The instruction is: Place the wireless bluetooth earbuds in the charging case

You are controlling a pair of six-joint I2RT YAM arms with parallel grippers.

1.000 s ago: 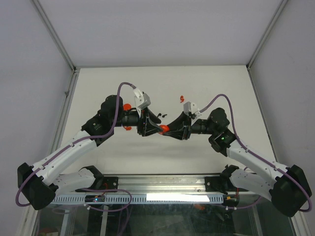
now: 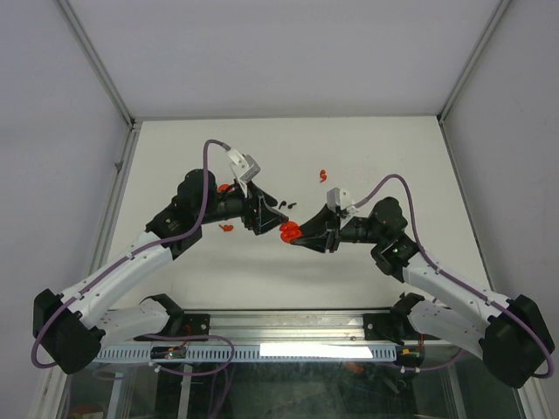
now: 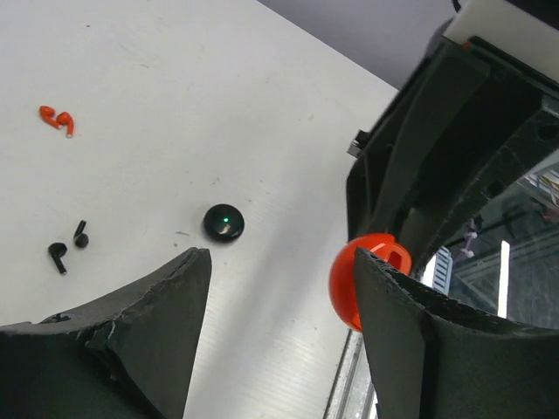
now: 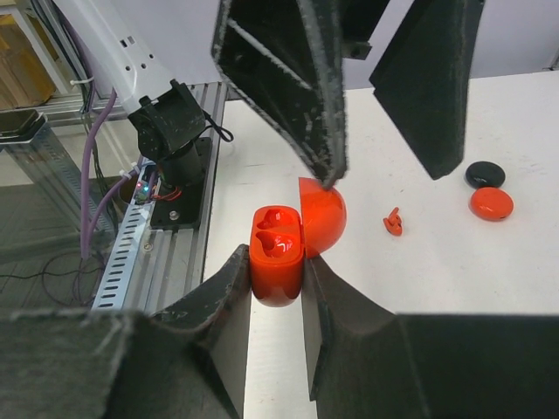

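Observation:
My right gripper is shut on a red charging case (image 4: pixel 276 278), whose lid (image 4: pixel 321 214) stands open beside its body. Recesses show in the case's upper face, with no earbud visible in them. The case (image 2: pixel 290 231) is held in the air between the two arms. My left gripper is open with nothing between its fingers, and one of its fingers covers part of the case in the left wrist view. A pair of red earbuds (image 3: pixel 57 120) and a pair of black earbuds (image 3: pixel 58 256) lie on the white table.
A black round case (image 4: pixel 485 174) and another red one (image 4: pixel 491 203) lie on the table. Two red earbuds rest at the back right, and other red pieces (image 2: pixel 227 227) lie under the left arm. Around the middle, the front of the table (image 2: pixel 262 279) is clear.
My left gripper has moved toward the back, off the red case. More of the case shows now, and its lid stands apart from the body. The right arm has barely shifted.

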